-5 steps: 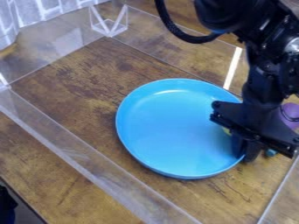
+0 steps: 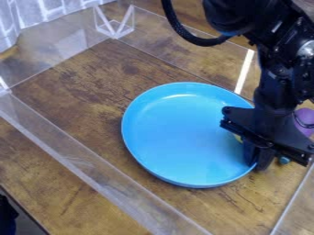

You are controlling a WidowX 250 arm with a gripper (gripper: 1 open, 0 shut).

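Note:
A blue round plate (image 2: 178, 133) lies on the wooden floor of the work area. My black gripper (image 2: 255, 154) is low at the plate's right edge, its fingertips at or just over the rim. The fingertips are largely hidden by the gripper body, so what is between them, if anything, does not show. A small yellowish bit peeks out beside the fingers, mostly covered.
A purple object (image 2: 304, 121) sits at the far right behind the gripper, with a small blue item near it. Clear plastic walls (image 2: 73, 161) border the area. Bare wood (image 2: 86, 87) is open at the upper left.

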